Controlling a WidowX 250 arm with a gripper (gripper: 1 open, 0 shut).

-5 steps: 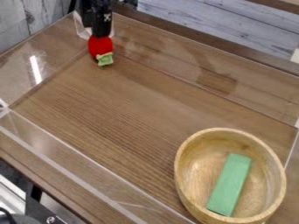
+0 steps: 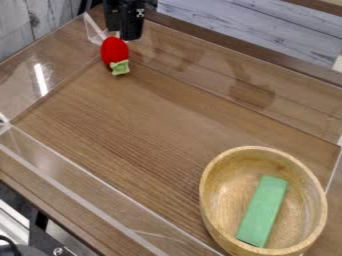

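Note:
The black gripper (image 2: 124,28) hangs at the top left, open, above a red object (image 2: 115,50) with a small green part (image 2: 119,67), which lies on the wooden table (image 2: 160,130). Its fingertips are small and partly hard to make out. A pale, translucent item stands just behind the red object.
A wooden bowl (image 2: 214,190) holding a green block (image 2: 262,211) sits at the front right. The middle of the table is clear. A pale plank wall runs along the back.
The gripper has risen and moved slightly away from the red object, which it overlapped in the view since about a second ago.

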